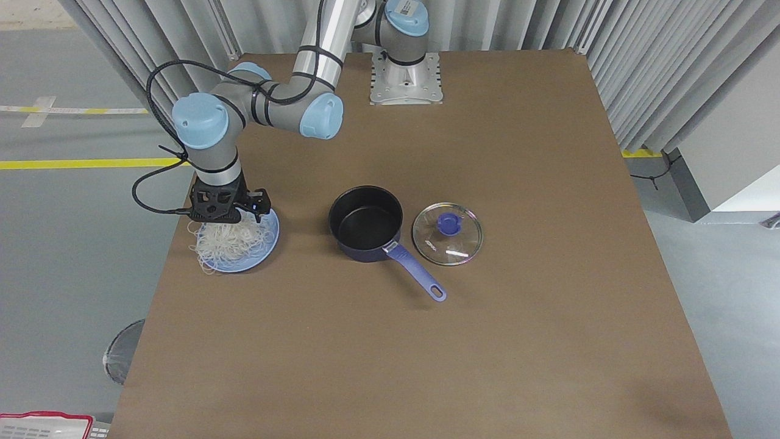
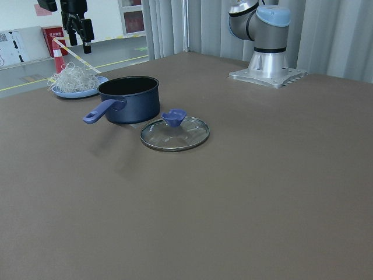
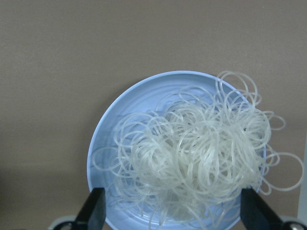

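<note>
My black gripper hangs above a light blue plate [image 3: 100,158] heaped with pale translucent noodles [image 3: 192,158], its fingers wide apart with nothing held; in the left view it is in the air at top left. In the front view a dark blue saucepan [image 1: 362,219] with a long blue handle [image 1: 417,272] stands right of the plate. A glass lid [image 1: 446,245] with a blue knob lies to the saucepan's right.
The brown table [image 1: 475,351] is clear in front and to the right. The robot's base plate [image 1: 406,91] sits at the back edge. The plate is near the table's left edge.
</note>
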